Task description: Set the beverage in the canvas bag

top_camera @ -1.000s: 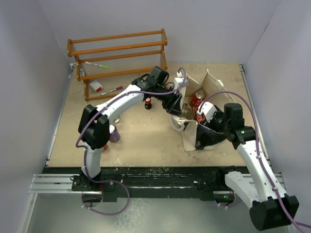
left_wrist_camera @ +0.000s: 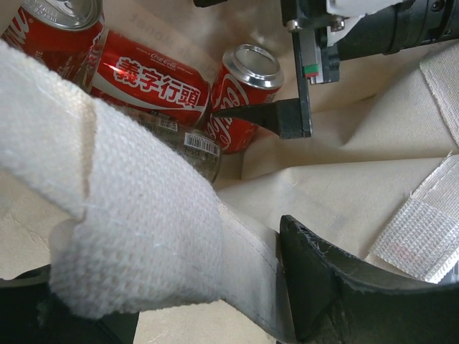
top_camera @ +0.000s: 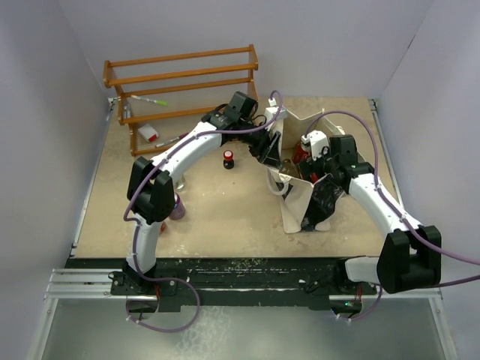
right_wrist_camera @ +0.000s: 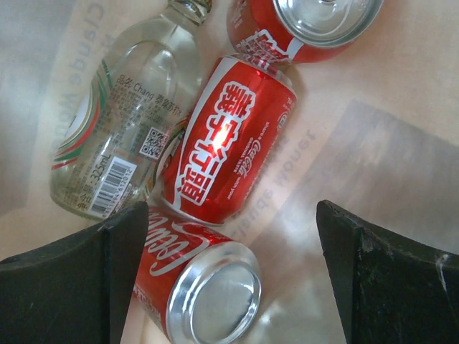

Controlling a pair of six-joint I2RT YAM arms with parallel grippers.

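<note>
The cream canvas bag (top_camera: 298, 210) stands on the right side of the table, holding several red cola cans (left_wrist_camera: 150, 79) and a clear bottle (right_wrist_camera: 118, 122). My left gripper (top_camera: 271, 150) is at the bag's left rim; in its wrist view a white strap lies between its fingers, which are part apart. My right gripper is inside the bag over the cans, fingers wide apart with nothing held; a can (right_wrist_camera: 208, 287) lies low between them.
A small dark bottle (top_camera: 228, 160) and a purple can (top_camera: 178, 208) stand left of the bag. A wooden rack (top_camera: 180, 79) is at the back left. The table's middle front is clear.
The right arm has moved from the front right down and inward over the bag. The left arm has risen slightly at the bag's left rim.
</note>
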